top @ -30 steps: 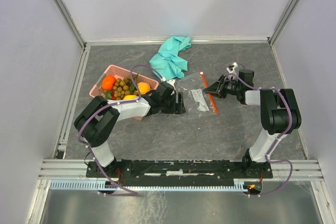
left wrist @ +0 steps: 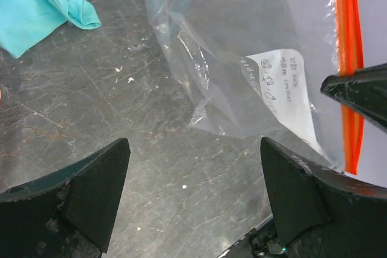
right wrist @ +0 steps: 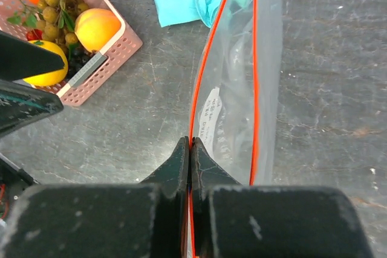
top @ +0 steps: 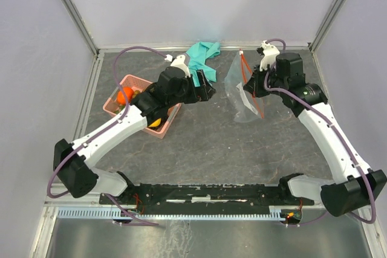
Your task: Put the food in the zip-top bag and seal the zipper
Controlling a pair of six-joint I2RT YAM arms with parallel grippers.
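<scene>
A clear zip top bag [top: 240, 104] with an orange zipper edge hangs from my right gripper, whose fingers are shut on one side of its mouth. The mouth gapes, its two orange strips parted in the right wrist view. A white printed label [left wrist: 284, 92] shows on the bag's wall. To the left of the bag, my left gripper stands open with only tabletop between its fingers. Fruit fills a pink basket [right wrist: 125, 57]: an orange [top: 125, 95], a yellow lemon [right wrist: 48, 67], a peach [right wrist: 97, 28] and small brownish fruits [right wrist: 53, 11]. The left arm covers part of the basket from above.
A turquoise cloth [top: 202, 57] lies at the back, behind the bag. Bare grey table [top: 205, 155] stretches across the front middle and right. Walls close in the left, right and back sides.
My right gripper has closed on one mouth edge and lifted the bag off the table, spreading its mouth. The left gripper has risen, and the bag has moved off to its right.
</scene>
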